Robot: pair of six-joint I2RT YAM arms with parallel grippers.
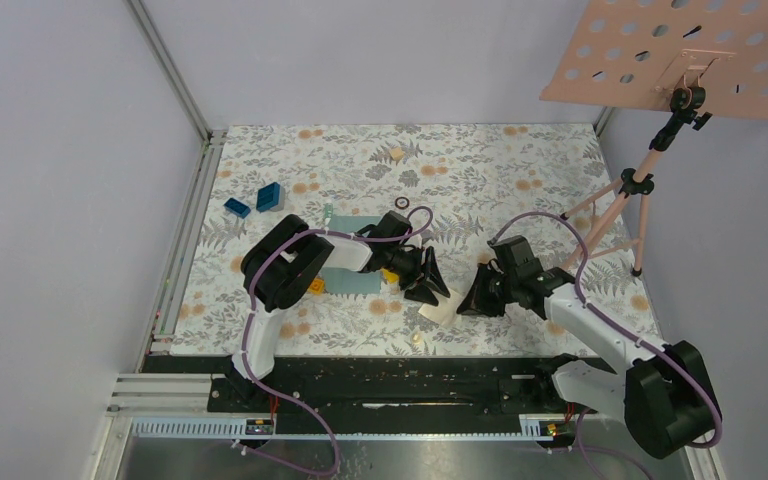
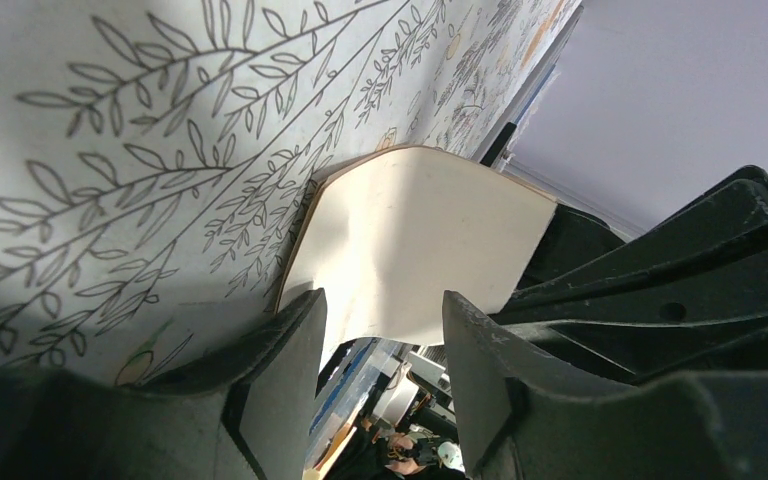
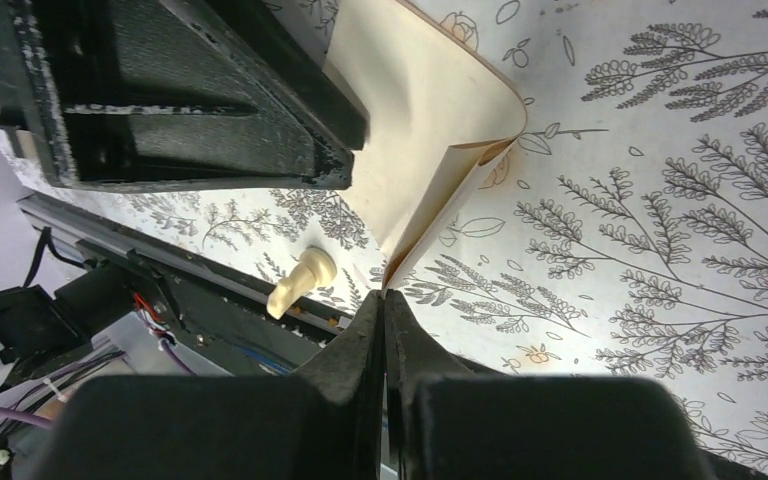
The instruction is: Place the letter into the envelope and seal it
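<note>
A small cream envelope (image 1: 440,307) lies near the table's front edge, between my two grippers. In the right wrist view, its folded flap (image 3: 450,195) stands partly lifted, and the flap's lower corner comes to the tips of my right gripper, which is shut on it. My left gripper has its fingers apart, with the envelope (image 2: 430,230) showing behind and between them. From the right wrist view, a black left finger (image 3: 335,165) overlaps the envelope's left side. Whether a letter is inside cannot be seen.
A cream-coloured stamp-like piece (image 3: 302,282) rests near the front edge. Under the left arm lies a grey-green mat (image 1: 353,282) with yellow items. Blue boxes (image 1: 270,197) stand at the back left, and a tripod (image 1: 620,200) at the right. A small cream piece lies at the back middle.
</note>
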